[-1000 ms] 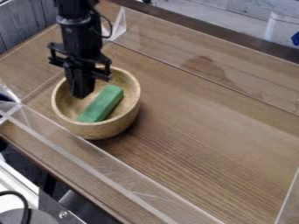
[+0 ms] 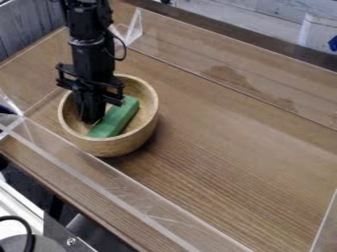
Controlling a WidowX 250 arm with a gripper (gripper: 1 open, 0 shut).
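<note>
A wooden bowl (image 2: pixel 141 132) sits on the table at the left, with a green block (image 2: pixel 117 121) lying inside it. The black gripper (image 2: pixel 91 111) reaches down into the bowl beside the block's left side. It looks shut, with nothing clearly visible between its fingers; the fingertips are dark and partly hidden against the bowl.
The wide wooden table (image 2: pixel 235 148) is clear to the right of the bowl. A clear plastic panel runs along the front left edge, with a grey round object (image 2: pixel 14 246) and a black cable beyond it at the lower left.
The gripper has moved downward into the bowl over the last second, coming beside the green block. The bowl and block look almost unmoved.
</note>
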